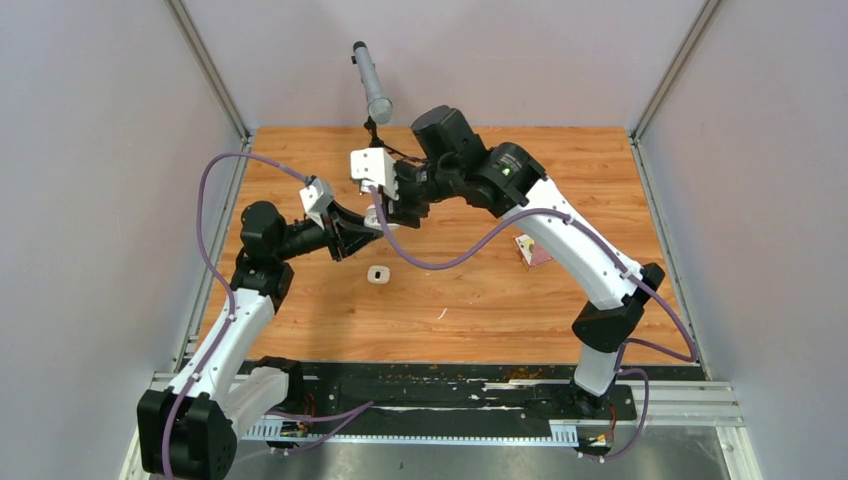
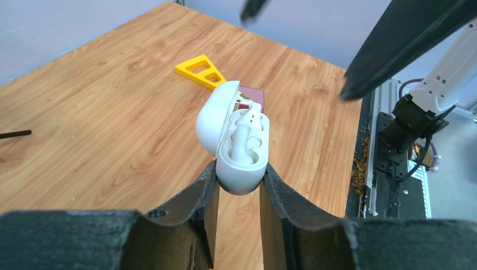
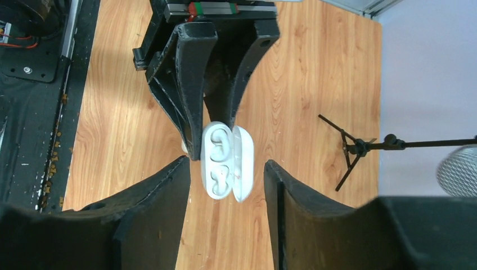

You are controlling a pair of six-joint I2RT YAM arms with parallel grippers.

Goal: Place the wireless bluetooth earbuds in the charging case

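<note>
The white charging case point(image 2: 242, 171) is held in my left gripper, which is shut on its base. Its lid point(image 2: 214, 118) is open, and white earbuds point(image 2: 243, 138) sit in its cavities; whether they are fully seated I cannot tell. In the right wrist view the same case point(image 3: 216, 169) shows both cavities filled. My right gripper is part open above the case, with nothing visible between its fingertips.
A yellow triangle piece point(image 2: 191, 67) and a pink block point(image 2: 252, 91) lie on the wooden table. A small white square item point(image 1: 378, 275) lies near the middle. A microphone point(image 1: 372, 80) on a stand is at the back.
</note>
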